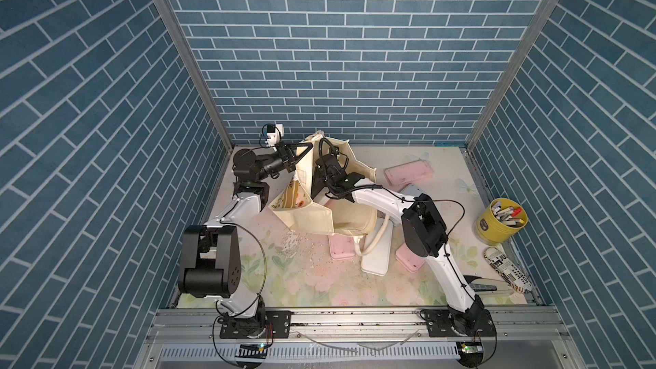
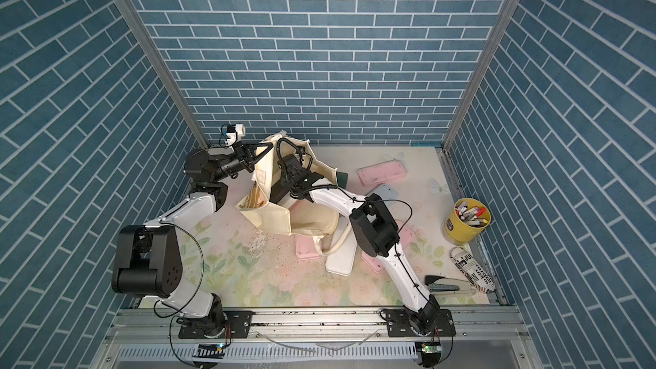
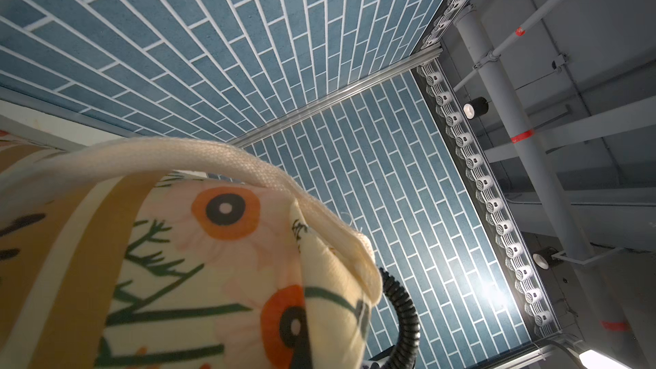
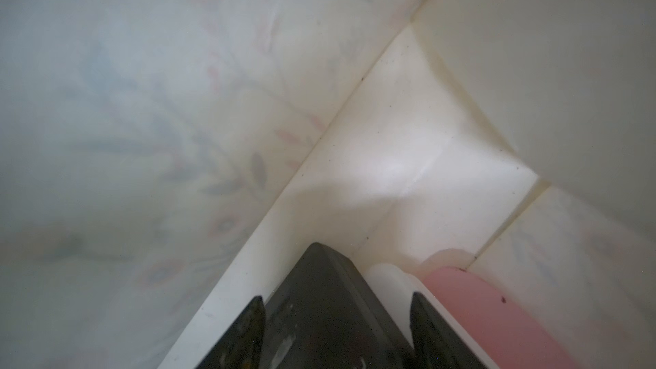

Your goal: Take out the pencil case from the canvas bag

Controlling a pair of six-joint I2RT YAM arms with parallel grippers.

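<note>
The cream canvas bag [image 1: 352,222] stands open mid-table. My left gripper [image 1: 300,149] is at its raised left wall; in the left wrist view, patterned fabric [image 3: 177,259] and a strap fill the lower left, hiding the fingers, which are shut as far as the top views show. My right gripper reaches down inside the bag, open, its fingertips either side of a dark, angular object [image 4: 317,294]. A white item [image 4: 393,287] and a pink item [image 4: 478,300] lie beside it. I cannot tell whether the dark object is a pencil case.
Pink cases [image 1: 408,173], a white case [image 1: 376,253], a yellow pen cup [image 1: 495,225], a newsprint-patterned pouch [image 1: 505,266] and a dark-and-grey item [image 1: 486,287] surround the bag on the right and front. The table's front left is clear.
</note>
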